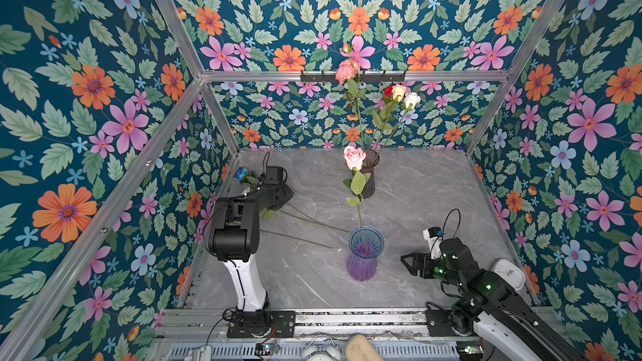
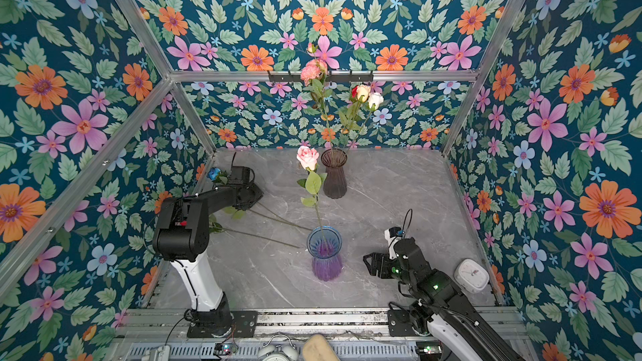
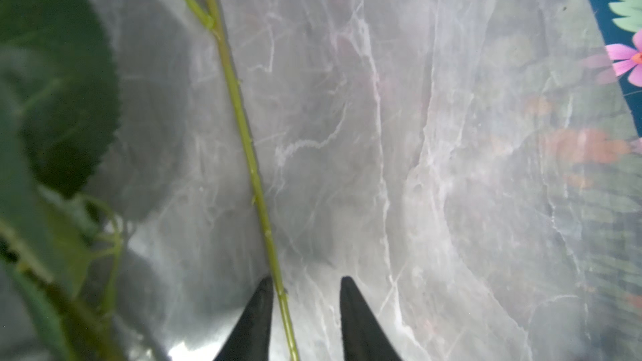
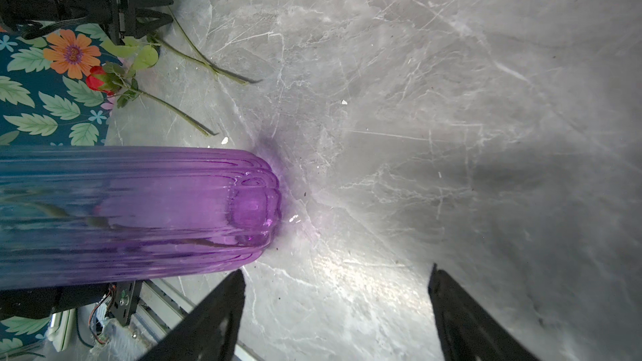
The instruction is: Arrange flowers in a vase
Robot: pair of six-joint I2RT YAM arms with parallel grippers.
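Note:
A blue-and-purple glass vase (image 1: pixel 363 264) stands on the table with one pink rose (image 1: pixel 354 157) in it. Toward the left lie loose flowers: a blue one (image 1: pixel 241 173) at the back, and a red rose (image 4: pixel 99 79) seen in the right wrist view. My left gripper is low over them, its fingers part open, with a thin green stem (image 3: pixel 256 180) running by the left fingertip; whether it lies between the fingers is unclear. Right of the vase, my right gripper is open and empty, with the vase's purple base (image 4: pixel 254 214) to its left.
Behind the blue-purple vase stands a dark ribbed vase (image 2: pixel 335 184) holding several flowers, among them a coral bloom (image 2: pixel 312 72) and white roses (image 2: pixel 374 101). A white box (image 2: pixel 471 275) sits at the right edge. Bare table (image 1: pixel 428 194) lies between the dark vase and the right arm.

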